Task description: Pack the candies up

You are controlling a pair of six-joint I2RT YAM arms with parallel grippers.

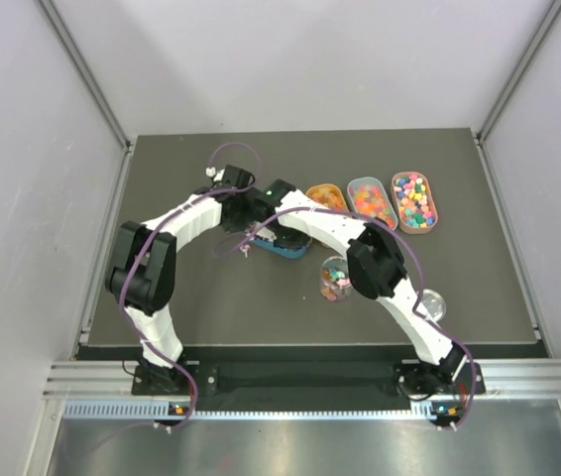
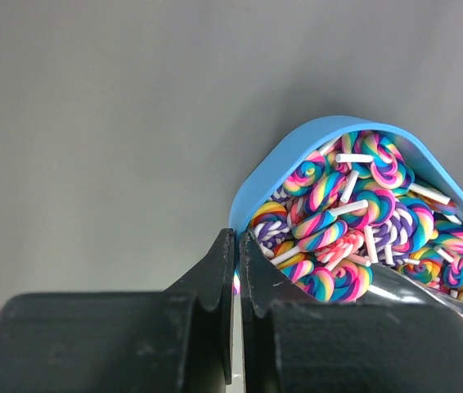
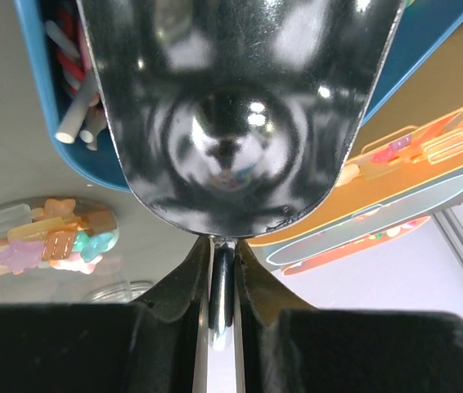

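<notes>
In the left wrist view, a blue box (image 2: 289, 151) holds many rainbow-swirled lollipop candies (image 2: 391, 217) with white sticks. My left gripper is shut on the box's rim at its near corner. The right wrist view shows my right gripper shut on the handle of a shiny metal scoop (image 3: 231, 155), whose bowl lies over the blue box and hides much of its inside. From the top, both arms meet above the box. Below the box stands a clear jar (image 1: 336, 280) with some mixed candies in its bottom.
An orange box (image 1: 327, 194), a pale box (image 1: 372, 201) and a peach box (image 1: 415, 201), all with candies, line the right of the blue box. A clear round lid (image 1: 431, 304) lies at right. One loose candy (image 1: 245, 248) rests left of the blue box.
</notes>
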